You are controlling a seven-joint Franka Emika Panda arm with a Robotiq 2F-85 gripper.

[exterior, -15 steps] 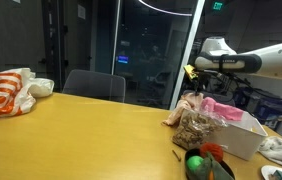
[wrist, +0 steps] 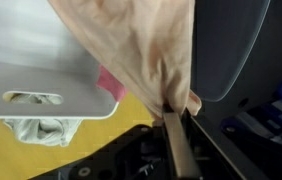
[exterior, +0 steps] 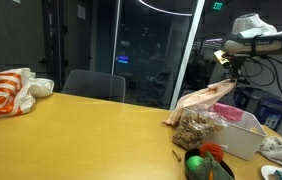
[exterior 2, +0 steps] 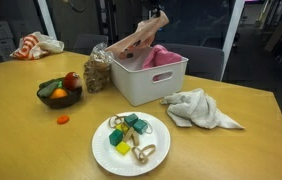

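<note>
A peach-coloured cloth (exterior: 204, 97) hangs stretched on a slant from my gripper (exterior: 233, 72), which is shut on its upper end. In exterior view 2 the cloth (exterior 2: 139, 36) slopes over the left side of a white bin (exterior 2: 149, 82). The wrist view has the cloth (wrist: 131, 40) running up to the gripper, pinched at the fingertips. A pink cloth (exterior 2: 161, 57) lies inside the bin. Whether the peach cloth's lower end touches the bin or the bag beside it, I cannot tell.
Left of the bin stands a clear bag of brown pieces (exterior 2: 97, 70). A dark bowl of fruit and vegetables (exterior 2: 61, 97), a white plate of small items (exterior 2: 106, 155) and a grey-white cloth (exterior 2: 196, 106) sit nearby. The table's left half is mostly clear (exterior: 81, 130).
My gripper has moved right and up in exterior view 1, drawing the peach cloth from a bunched shape near the bag into a longer slanting stretch toward the bin.
</note>
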